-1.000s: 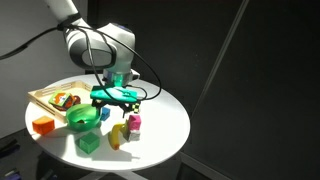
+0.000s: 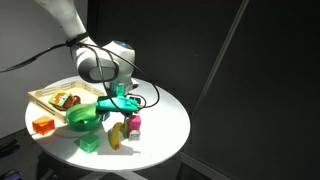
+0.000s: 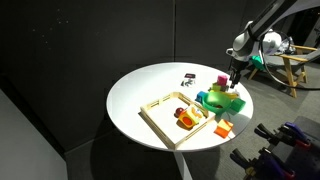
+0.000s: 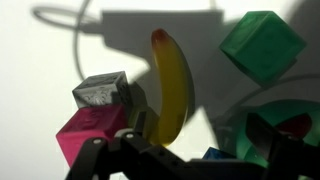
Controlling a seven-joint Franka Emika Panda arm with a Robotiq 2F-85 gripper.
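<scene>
A yellow banana [image 4: 174, 88] with a reddish tip lies on the white table, nearly upright in the wrist view. My gripper is open above the table, its dark fingers [image 4: 268, 136] spread wide at the bottom of that view. The banana's lower end reaches into the space between them, without being gripped. In exterior view 1 the gripper [image 2: 127, 114] hangs just behind the banana [image 2: 115, 136], partly hidden by the arm's teal band. A blue object [image 4: 214, 154] shows only in part near the right finger.
A green cube [image 4: 263, 46], a pink cube [image 4: 90, 130] and a grey cube [image 4: 103, 90] lie around the banana. The green bowl [image 2: 82, 119] is close by. Farther off are an orange cube [image 2: 43, 125] and a wooden tray [image 3: 152, 116] with toy food. Behind, the table [image 3: 150, 82] is mostly clear.
The arm has come down toward the table and slightly to the right in exterior view 1. The objects on the table appear unmoved.
</scene>
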